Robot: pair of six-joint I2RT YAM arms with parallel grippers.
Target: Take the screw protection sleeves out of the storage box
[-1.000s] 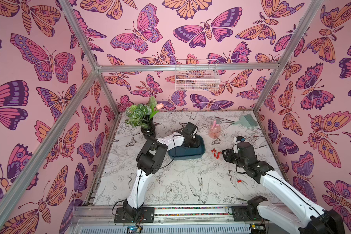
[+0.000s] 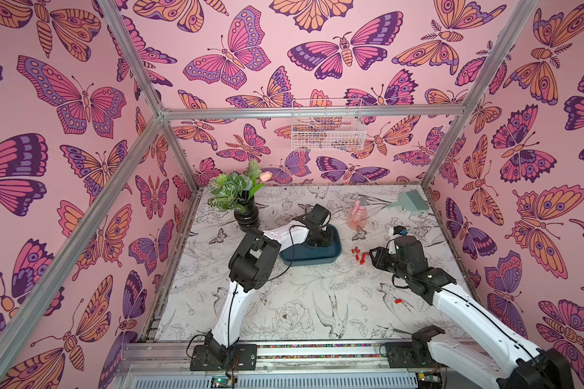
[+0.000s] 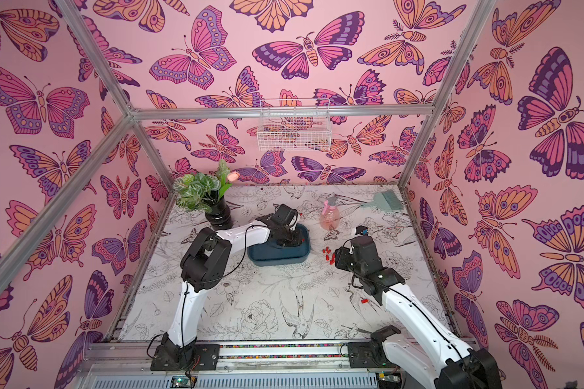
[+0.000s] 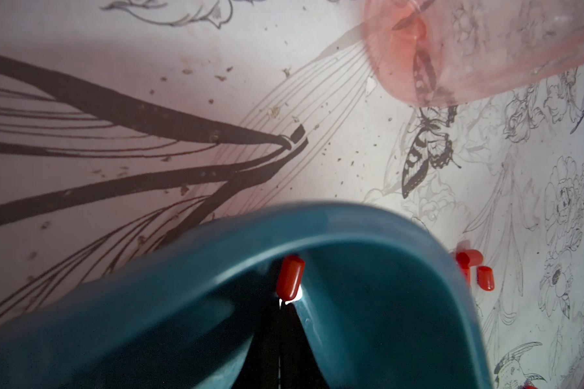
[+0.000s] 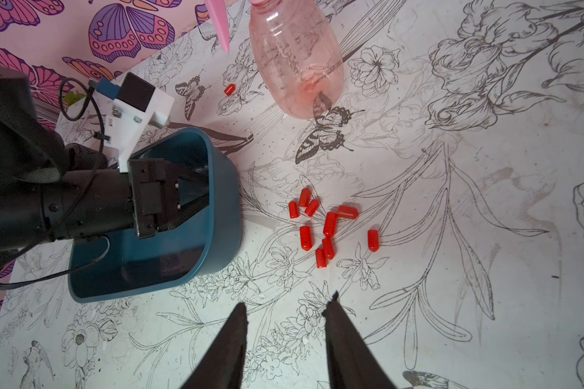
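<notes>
Inside the blue storage box (image 2: 310,256), at its far end, one red sleeve (image 4: 290,275) lies at my left gripper's (image 4: 281,304) dark fingertips. These look close together; whether they hold it, I cannot tell. Several red sleeves (image 5: 329,223) lie on the table to the right of the box, and another (image 2: 397,300) lies nearer the front. My right gripper hangs above the table on the right, its fingers apart with nothing between them.
A pink translucent spray bottle (image 5: 295,58) stands behind the loose sleeves. A potted plant (image 2: 246,201) is at the back left, and a green dustpan (image 3: 384,201) at the back right. The front centre of the table is clear.
In the top left view the left arm has shifted very slightly at the box. The right arm looks unchanged.
</notes>
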